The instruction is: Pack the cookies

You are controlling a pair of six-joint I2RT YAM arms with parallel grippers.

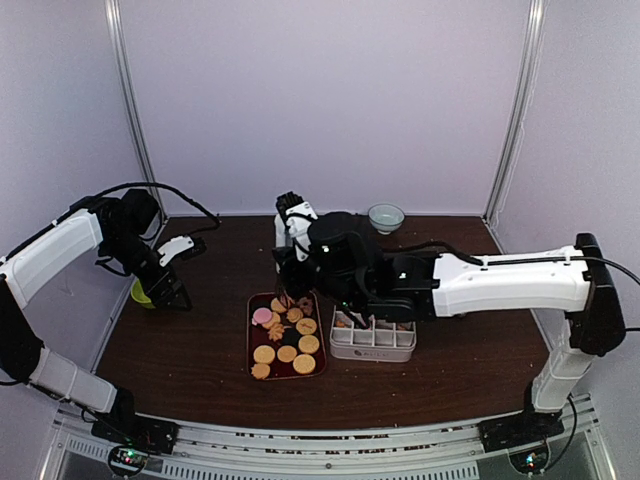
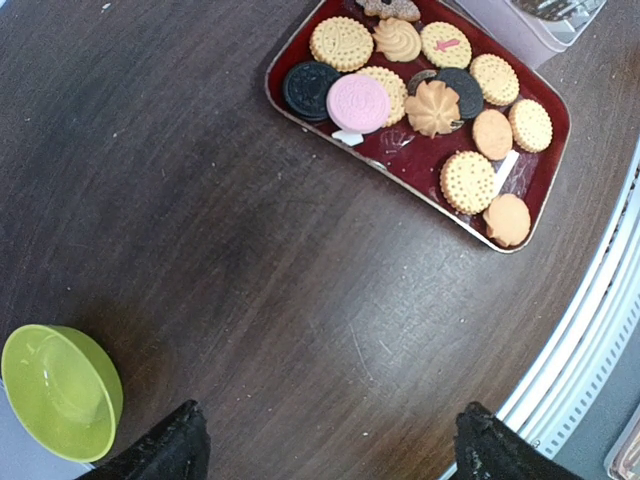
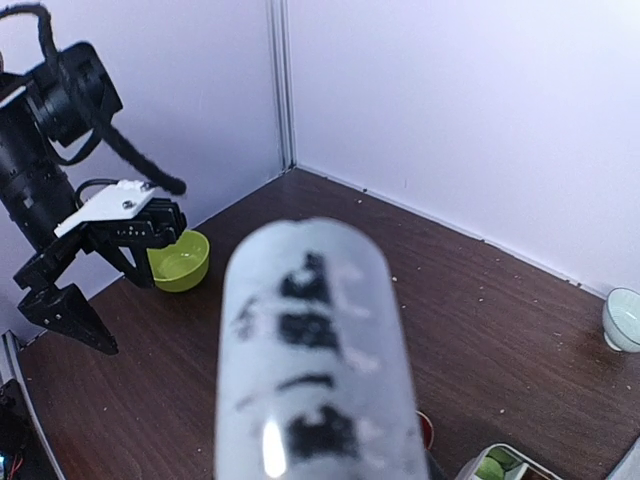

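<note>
Assorted cookies, among them a pink cookie (image 2: 357,100) and dark ones, lie on a red tray (image 1: 286,372) in the middle of the table. Beside it is the compartment box (image 1: 370,350), partly behind my right arm. My left gripper stands open with nothing between its fingertips, over bare table left of the tray and near the green bowl. My right gripper (image 1: 290,262) is raised above the back of the tray; a large blurred white part fills the middle of the right wrist view, and whether the fingers hold anything cannot be seen.
A green bowl (image 2: 62,395) sits at the left edge. A pale bowl (image 1: 386,216) stands at the back right, near the wall. The back left of the table (image 3: 470,310) is clear.
</note>
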